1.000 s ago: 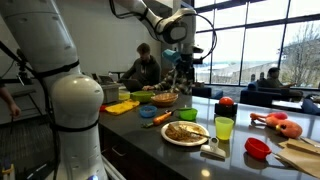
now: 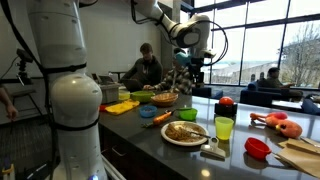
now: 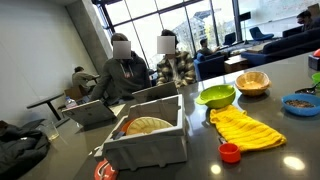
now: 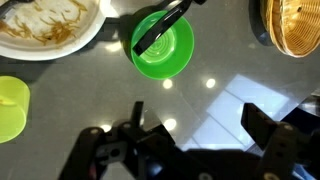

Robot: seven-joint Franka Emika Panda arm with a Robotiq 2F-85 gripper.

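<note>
My gripper (image 2: 192, 60) hangs high above the table in exterior view 1. In the wrist view the gripper is open, its two black fingers wide apart, with only bare grey table between them. Below it lies a green bowl (image 4: 162, 62) with a black utensil (image 4: 160, 27) across it. A white plate (image 4: 50, 48) with brownish food fills the upper left corner. At the left edge stands a yellow cup (image 4: 12, 108), and a wicker basket (image 4: 298, 25) is at the upper right.
A red cup (image 2: 257, 149), a red and orange toy (image 2: 288, 127) and brown boards (image 2: 300, 155) occupy the right side of exterior view 1. Exterior view 2 shows a grey bin (image 3: 150, 150), a yellow cloth (image 3: 247, 128) and a blue bowl (image 3: 300, 105). Two people sit behind the table.
Over the last second, my gripper has shifted to the right in exterior view 1. Objects on the table stay where they were.
</note>
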